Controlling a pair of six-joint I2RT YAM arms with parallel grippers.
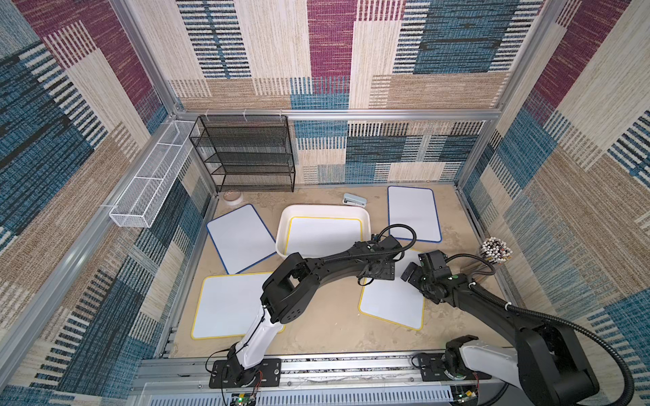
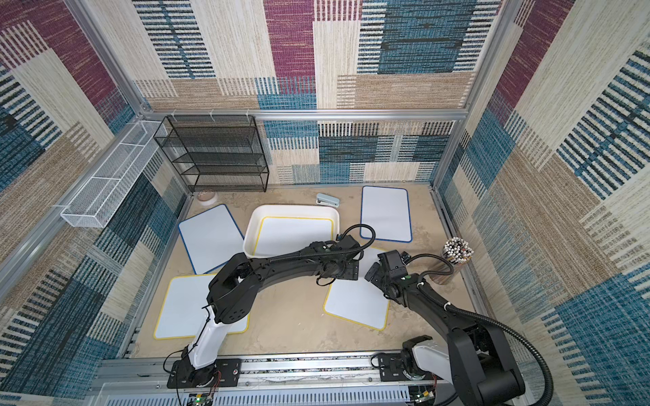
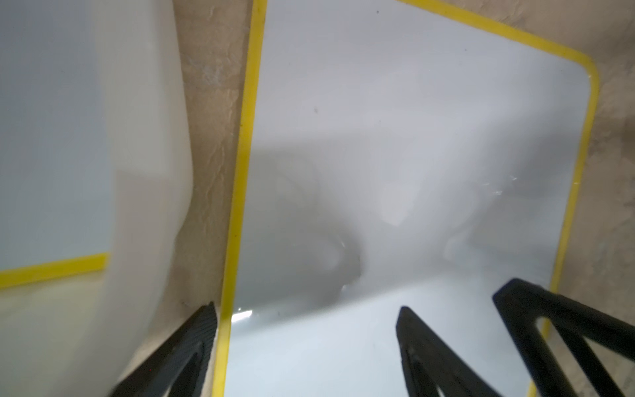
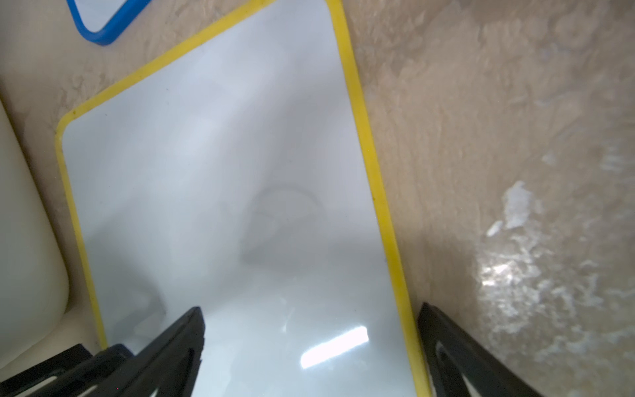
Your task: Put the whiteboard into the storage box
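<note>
A white whiteboard with yellow edging [image 1: 396, 304] lies flat on the table right of the white storage box [image 1: 279, 245], turned at an angle. My left gripper is part open over its box-side part; one finger [image 3: 188, 350] is close beside the yellow edge and the other finger is above the white face. Over the opposite side is my right gripper, open, with one finger near that yellow edge. Whether any fingertip touches the board cannot be told. Another yellow-edged whiteboard [image 1: 323, 230] lies in the box.
Two blue-edged boards [image 1: 241, 238] [image 1: 413, 213] and a further yellow-edged board [image 1: 230, 304] lie on the table. A stapler [image 1: 354, 199] is behind the box, and a pen holder [image 2: 443, 274] stands at the right. Front middle table is bare.
</note>
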